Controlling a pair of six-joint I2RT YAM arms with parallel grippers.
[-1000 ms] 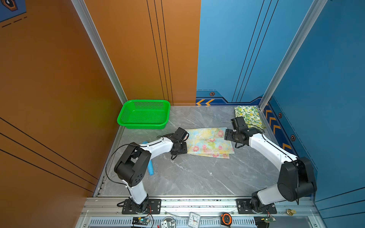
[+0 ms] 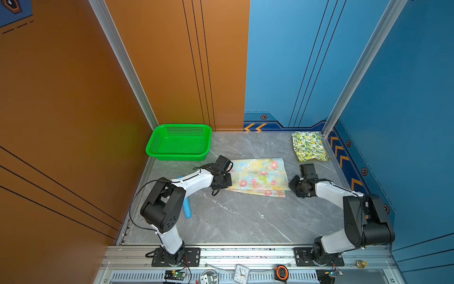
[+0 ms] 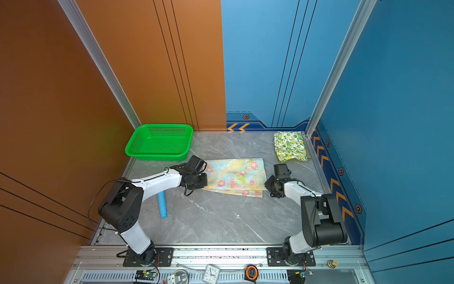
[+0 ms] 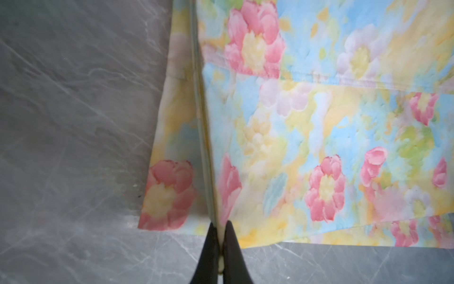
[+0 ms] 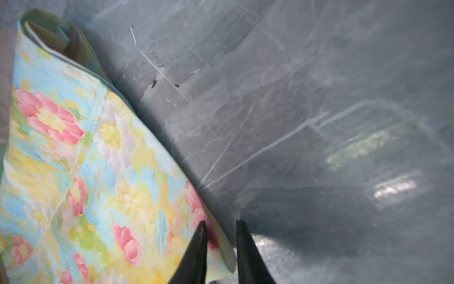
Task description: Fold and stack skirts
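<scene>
A floral skirt (image 2: 257, 175) in yellow, blue and pink lies folded into a rough rectangle on the table, its lower layer showing along the front edge. At its left edge my left gripper is shut with the front corner of the upper layer between its fingertips. My right gripper is at the right front corner, partly open. The skirt's corner (image 5: 220, 262) shows between its fingers, not clamped. In the back right corner a lemon-patterned skirt (image 2: 309, 145) lies folded in a small stack.
A green basket (image 2: 179, 142) stands at the back left and looks empty. A blue tube (image 2: 187, 208) lies beneath the left arm. The table's front middle (image 2: 255, 220) is clear.
My right gripper has come forward from the skirt's right back edge to its right front corner. The left gripper has shifted slightly left, the upper layer's left end along with it.
</scene>
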